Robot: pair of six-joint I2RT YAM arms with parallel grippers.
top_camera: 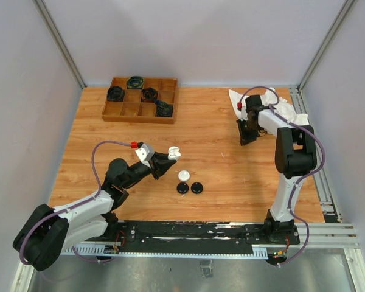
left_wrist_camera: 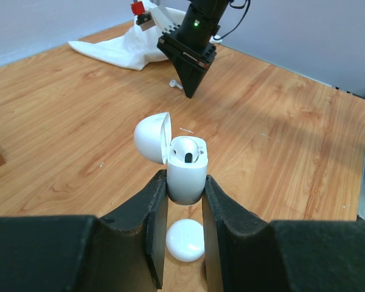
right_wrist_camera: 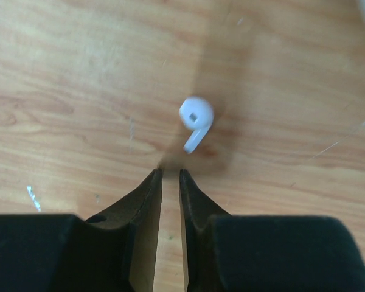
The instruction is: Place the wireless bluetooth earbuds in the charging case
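Observation:
In the left wrist view my left gripper is shut on the white charging case (left_wrist_camera: pixel 187 173), held upright with its lid (left_wrist_camera: pixel 149 137) open. In the right wrist view a white earbud (right_wrist_camera: pixel 196 116) lies on the wooden table, just beyond the fingertips of my right gripper. The right gripper is shut, with only a narrow gap between its fingers and nothing seen in it; it is low over the table at the right rear.
A wooden compartment box (top_camera: pixel 129 109) with dark items stands at the back left. A white cloth (top_camera: pixel 286 106) lies at the back right. A white disc (top_camera: pixel 184 176) and two black discs (top_camera: pixel 197 187) lie front centre. The middle is clear.

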